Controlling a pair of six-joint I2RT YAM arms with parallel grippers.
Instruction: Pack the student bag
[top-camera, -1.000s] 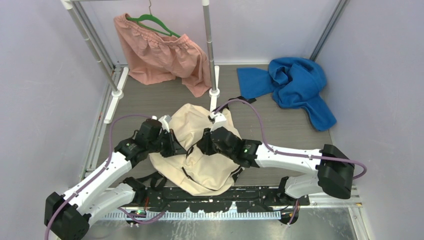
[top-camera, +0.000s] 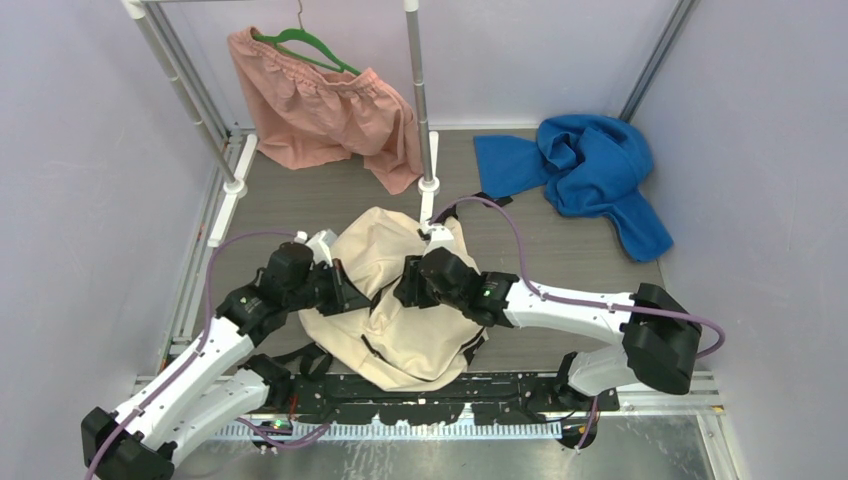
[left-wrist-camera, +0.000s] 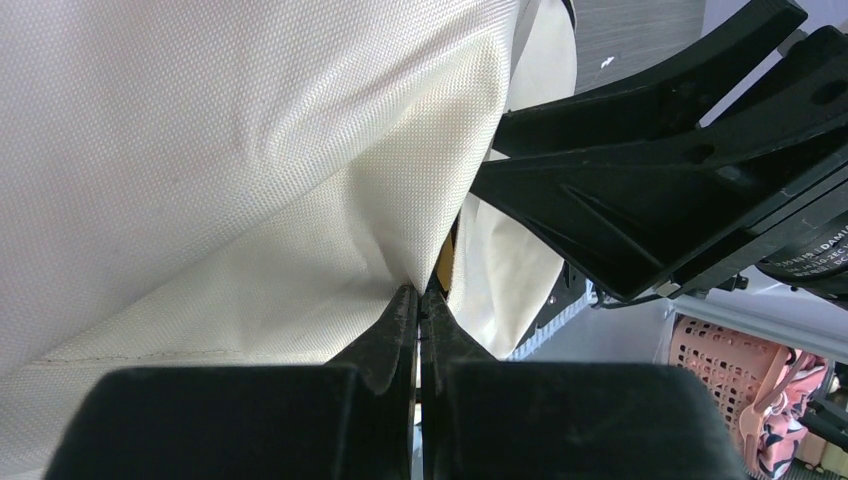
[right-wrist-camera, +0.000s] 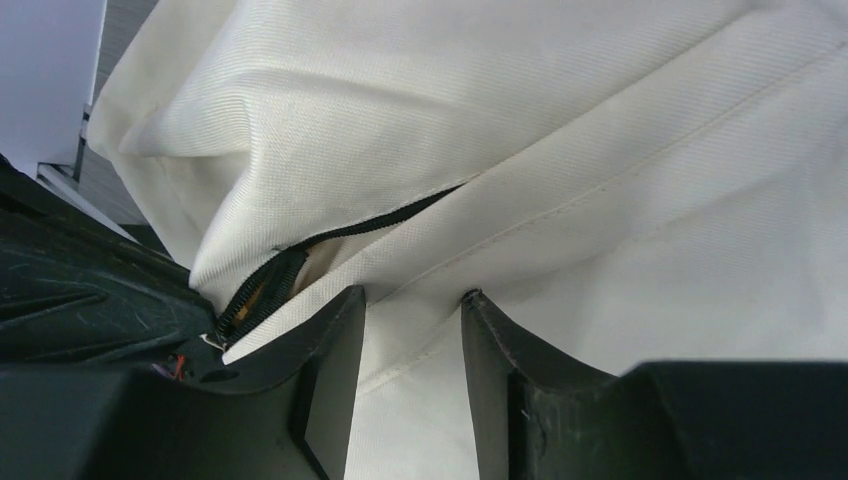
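The cream canvas bag (top-camera: 400, 350) lies crumpled on the floor between both arms. My left gripper (top-camera: 340, 290) is over its left middle. In the left wrist view, its fingertips (left-wrist-camera: 420, 300) meet, shut at a fold of cream cloth beside a zipper. My right gripper (top-camera: 410, 285) is just right of it on the bag. In the right wrist view, its fingers (right-wrist-camera: 510, 400) stand apart over a seamed band of cloth, with the black zipper (right-wrist-camera: 370, 220) showing behind; whether cloth is held is unclear.
Pink shorts (top-camera: 320, 120) hang on a green hanger (top-camera: 310, 40) from a rack at back left. A blue cloth (top-camera: 590, 170) lies at back right. Bare floor (top-camera: 540, 250) shows right of the bag.
My left gripper has shifted slightly up; my right gripper sits a little lower. The bag looks almost unchanged.
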